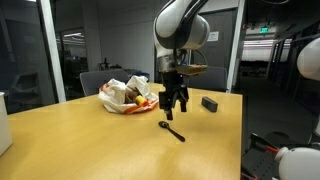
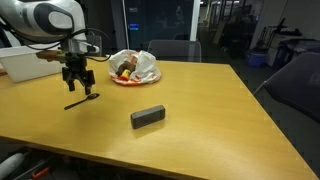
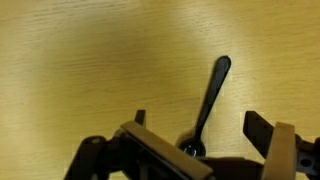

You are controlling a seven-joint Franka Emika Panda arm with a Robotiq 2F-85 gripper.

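A black spoon (image 1: pixel 172 131) lies flat on the wooden table. My gripper (image 1: pixel 176 112) hangs just above it, pointing down and open, with nothing between its fingers. In the wrist view the spoon's handle (image 3: pixel 213 92) slants up and to the right. Its bowl (image 3: pixel 192 147) lies in the gap between the two dark fingers, partly hidden by the gripper body. From one side, the spoon (image 2: pixel 82 101) shows below my gripper (image 2: pixel 89 85), close to the table's left part.
A white and red bag (image 2: pixel 135 67) with yellow and orange items inside stands farther back. A dark grey block (image 2: pixel 148 116) lies on the table, away from the spoon. A white box (image 2: pixel 32 62) is at the far left. Much of the table (image 2: pixel 215 105) is bare.
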